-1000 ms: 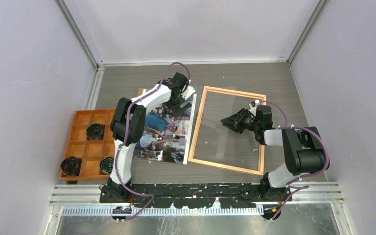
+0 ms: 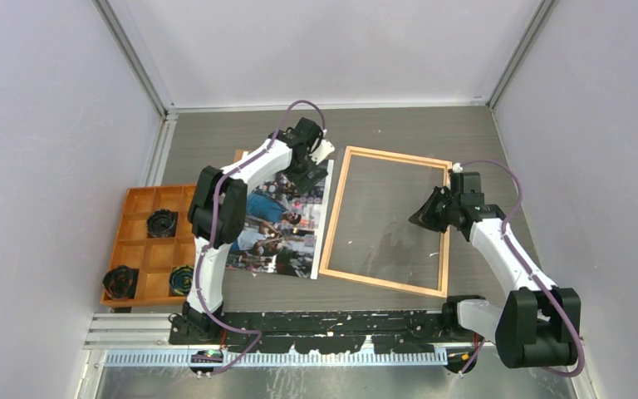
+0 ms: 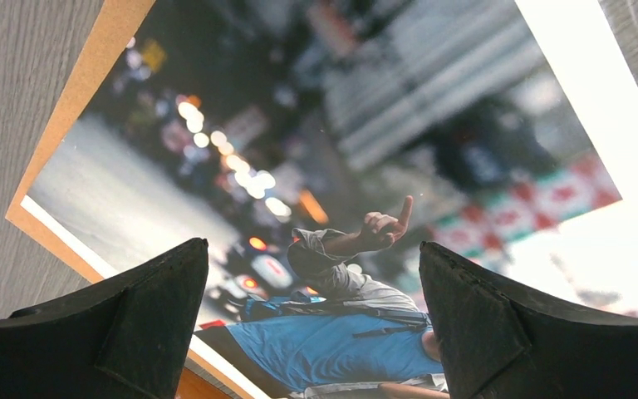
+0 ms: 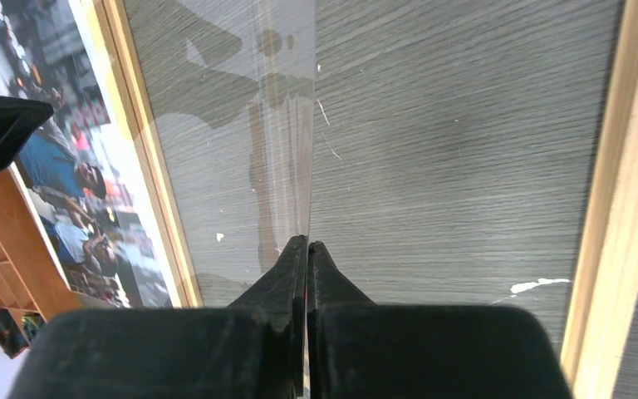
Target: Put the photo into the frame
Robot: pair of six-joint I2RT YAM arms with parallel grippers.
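The photo (image 2: 287, 237) of people in blue clothing lies on a brown backing board (image 3: 79, 79), left of the wooden frame (image 2: 326, 237). Over the photo's far end, my left gripper stands open with nothing between its fingers. My right gripper is shut, its tips above the inside of the frame. A clear sheet (image 4: 274, 100), visible by its glare and a straight edge, runs up from between those fingertips. Through the frame, the grey tabletop shows. In the top view the sheet's outline is hard to make out.
An orange compartment tray (image 2: 149, 249) with dark coiled items stands at the left, beside the left arm. Bare table (image 2: 399, 125) lies behind the frame. Walls close in on both sides and the back.
My right gripper has moved right, from over the frame's middle toward its right side, with the arm swinging outward. The left arm has barely shifted. Photo and frame stay put.
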